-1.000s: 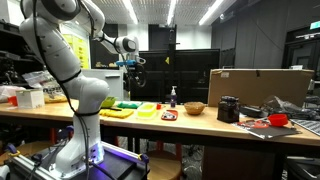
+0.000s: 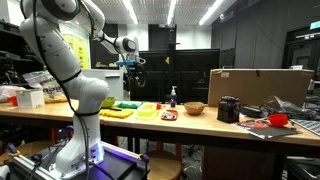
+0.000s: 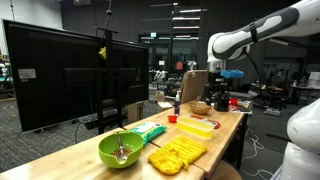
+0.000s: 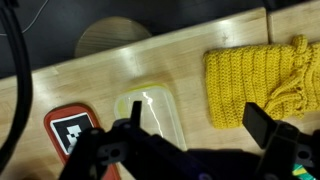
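High above the table, my gripper stands open and empty, its two dark fingers wide apart in the wrist view. Below it lies a yellow knitted cloth (image 4: 240, 90) on the right. To the left of the cloth is a pale yellow, clear-looking tray (image 4: 152, 104), partly covered by a finger. A red item with a white marked square (image 4: 72, 130) sits further left. In exterior view 2, a green bowl (image 3: 110, 151) with something dark and red inside stands near the yellow cloth (image 3: 178, 153).
On the table in exterior view 1 are a purple-labelled bottle (image 2: 173, 97), a brown basket (image 2: 192, 108), a dark canister (image 2: 228, 109) and a large cardboard box (image 2: 258, 85). A round stool (image 4: 112, 36) stands off the table's edge.
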